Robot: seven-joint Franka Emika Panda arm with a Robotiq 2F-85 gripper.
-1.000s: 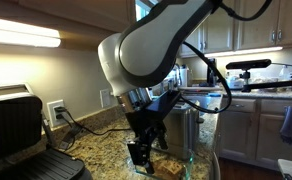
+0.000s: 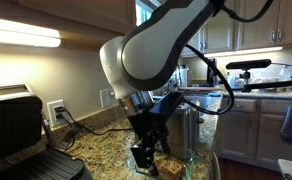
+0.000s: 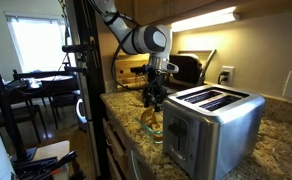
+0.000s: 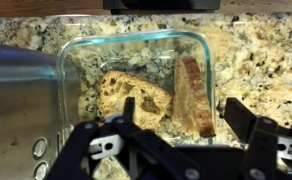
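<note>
Two pieces of bread sit in a clear glass container (image 4: pixel 136 40) on the counter. In the wrist view, one bread slice (image 4: pixel 134 98) lies at the left of the container. The other bread piece (image 4: pixel 192 95) stands on edge or leans near the right wall; its exact tilt is hard to judge. My gripper is above the container with its fingers spread wide. The left fingertip overlaps the flat slice in this view, and the right one is beyond the container's right wall. Nothing is held between them. Exterior view 2 shows the container (image 3: pixel 151 121) below the arm.
A silver toaster (image 3: pixel 214 125) stands close beside the container, along its left side in the wrist view. A black grill-like appliance (image 2: pixel 16 135) is at the left in exterior view 1. Bare granite (image 4: pixel 261 60) lies right of the container.
In exterior view 1, the gripper has shifted very slightly to the right and its fingers look a bit differently placed. The bread and container appear unmoved.
</note>
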